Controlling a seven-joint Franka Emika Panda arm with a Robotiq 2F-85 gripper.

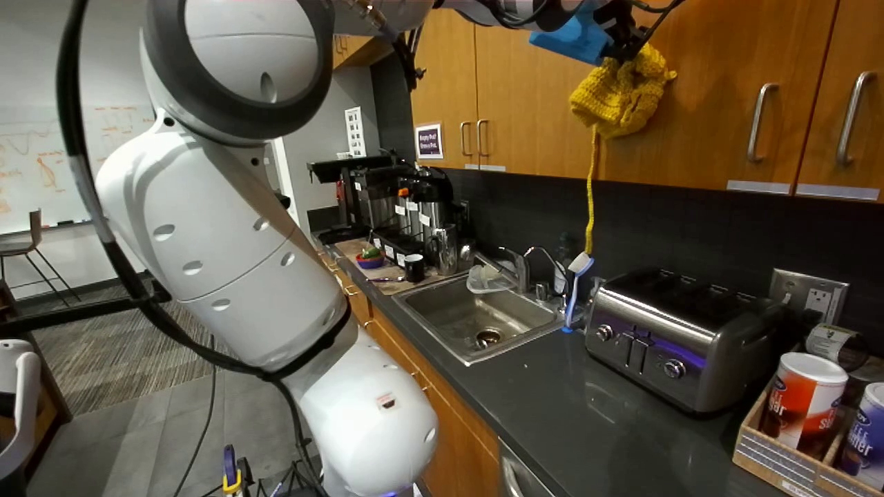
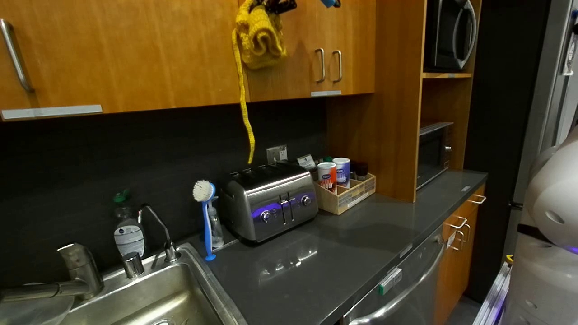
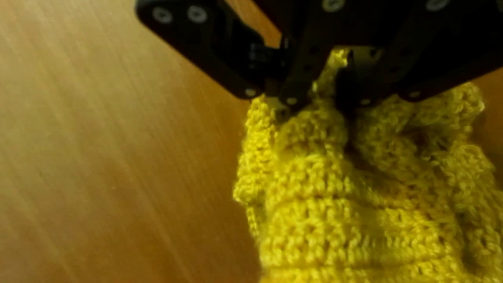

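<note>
A bunched yellow knitted cloth (image 1: 619, 95) hangs high before the wooden cabinet doors. My gripper grips its upper folds; part of the knit rises between the dark fingers, a small gap apart, in the wrist view. From the cloth (image 2: 262, 40) a long yellow strand (image 2: 243, 105) dangles, its end hanging above and behind the toaster in the second exterior view. Only a little of the gripper shows at the top edge there. The exact contact at the fingertips is dark and partly covered by the knit.
Below stand a silver toaster (image 1: 684, 339), an upright blue-handled brush (image 2: 206, 216) and a sink (image 1: 478, 319). A box (image 2: 347, 196) of canisters is beyond the toaster. Metal handles (image 1: 760, 123) stick out from the cabinet doors. The counter before the toaster is clear.
</note>
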